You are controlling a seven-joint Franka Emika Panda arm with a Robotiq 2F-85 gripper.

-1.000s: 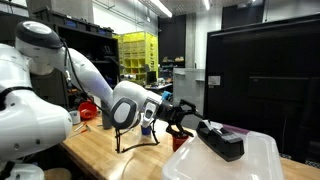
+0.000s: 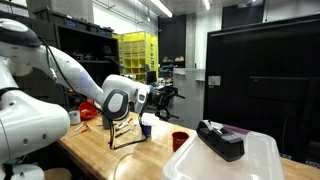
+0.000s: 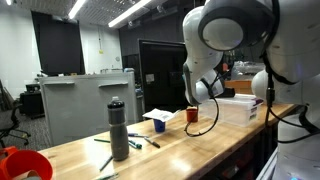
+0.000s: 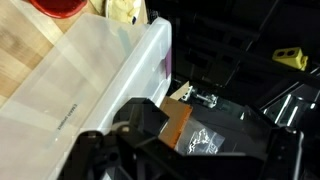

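Observation:
My gripper (image 2: 171, 91) is open in the air above the table, up and to the left of a red cup (image 2: 180, 139) in exterior view 1. Nothing shows between its fingers. That cup stands on the wooden table, touching or very close to a translucent white bin (image 2: 262, 158). A black box-like object (image 2: 221, 141) rests on top of the bin. Behind the arm, a blue cup (image 2: 146, 129) is partly hidden. The wrist view catches part of a red cup (image 4: 62, 5) at the top and the bin's pale rim (image 4: 125, 78) running diagonally.
In exterior view 2, a dark bottle (image 3: 119, 132) stands on the table, with several thin tools around it. A red container (image 3: 27, 164) sits at the near left corner. A white sheet-like item (image 3: 159, 115) is above the blue cup (image 3: 159, 126). Front table space is largely clear.
The gripper has risen and moved left, away from the red cup. More of that cup now shows; cup, bin and black object appear unmoved.

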